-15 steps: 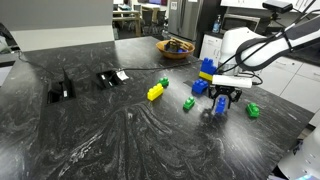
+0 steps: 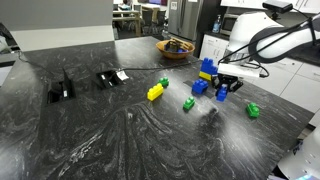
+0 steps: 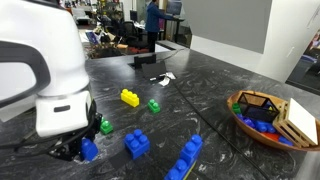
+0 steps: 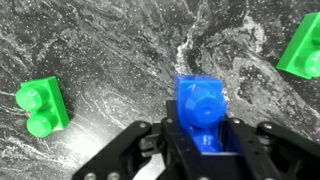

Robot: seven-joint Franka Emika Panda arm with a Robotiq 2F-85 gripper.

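A blue block [image 4: 203,103] with round studs is clamped between the fingers of my gripper, which is shut on it. Exterior view 1 shows this block [image 2: 222,93] raised a little over the dark table, below the gripper [image 2: 236,76]. From the other side, the block [image 3: 89,150] hangs at the tip of the gripper [image 3: 82,146]. In the wrist view one green block [image 4: 42,106] lies to the left and another green block [image 4: 302,46] at the upper right, both apart from the held block.
Other blocks lie about: a yellow block [image 2: 155,92], a blue block [image 2: 200,87], and a blue-and-yellow group [image 2: 208,70]. A wooden bowl [image 2: 175,49] stands at the back. Much of the table's left and front is bare.
Between about a second ago and now, the gripper and the blue block rose from close to the tabletop. The other blocks stay where they were.
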